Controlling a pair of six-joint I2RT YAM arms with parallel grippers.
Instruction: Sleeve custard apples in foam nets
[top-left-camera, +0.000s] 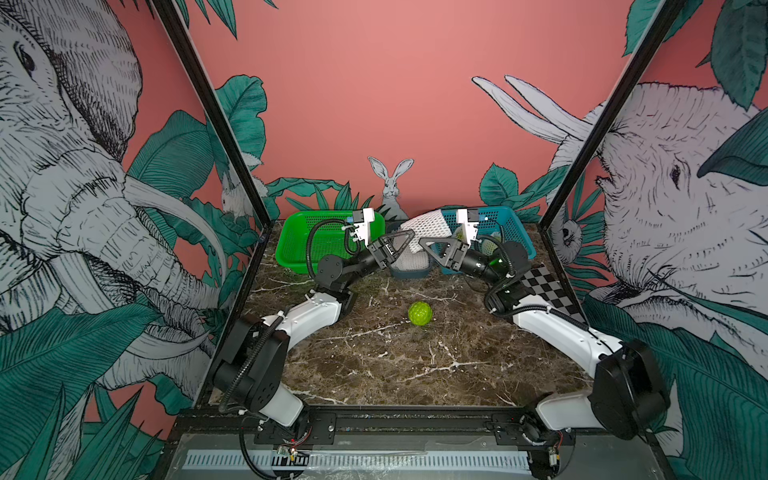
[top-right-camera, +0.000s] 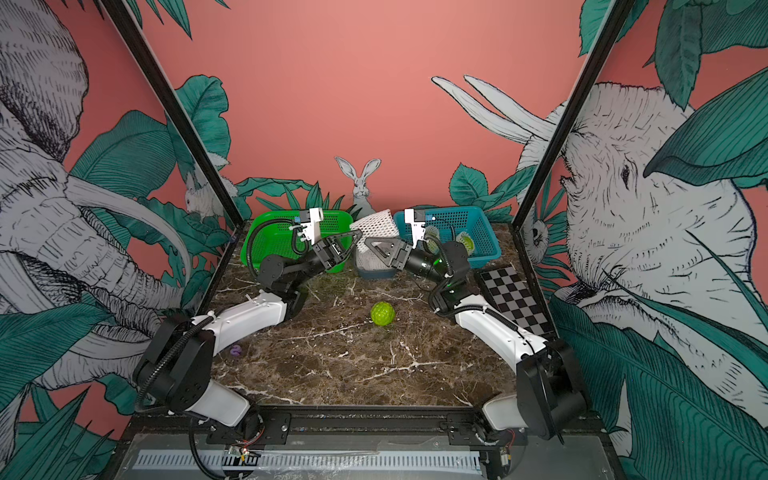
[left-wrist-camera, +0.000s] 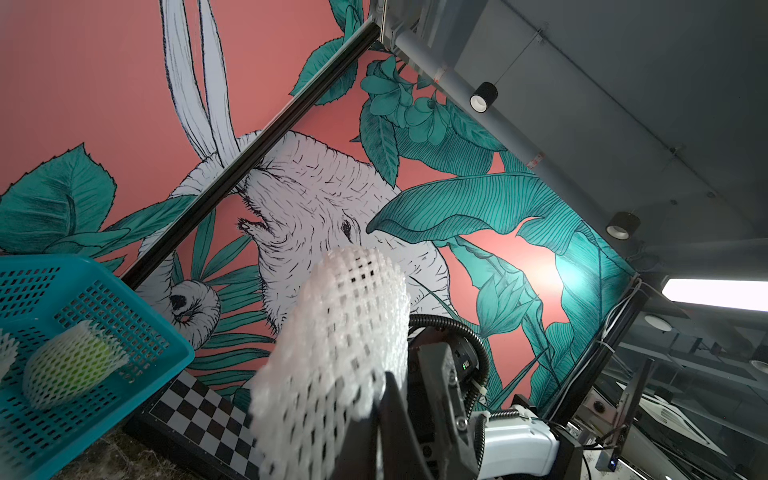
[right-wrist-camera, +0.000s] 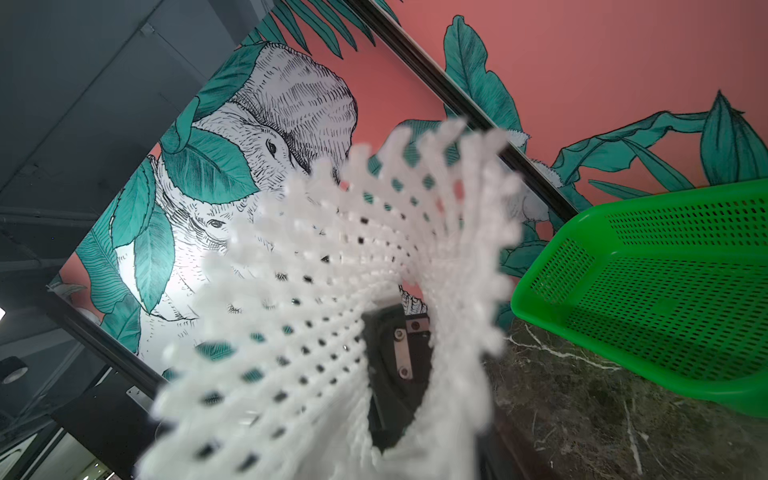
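Note:
A white foam net (top-left-camera: 428, 228) is raised above the middle grey container, pinched at one end by my left gripper (top-left-camera: 400, 244), which is shut on it; in the left wrist view the net (left-wrist-camera: 328, 360) stands tall. My right gripper (top-left-camera: 432, 248) is open at the net; in the right wrist view the net's mouth (right-wrist-camera: 264, 344) is spread toward the camera and hides much of the fingers. A green custard apple (top-left-camera: 420, 313) lies alone on the marble table.
An empty green basket (top-left-camera: 288, 248) stands back left. The blue basket (top-left-camera: 512, 224) at back right holds netted fruit (left-wrist-camera: 76, 364). A grey container (top-left-camera: 408, 272) sits between them. A checkered board (top-left-camera: 552, 288) lies at the right. The front table is clear.

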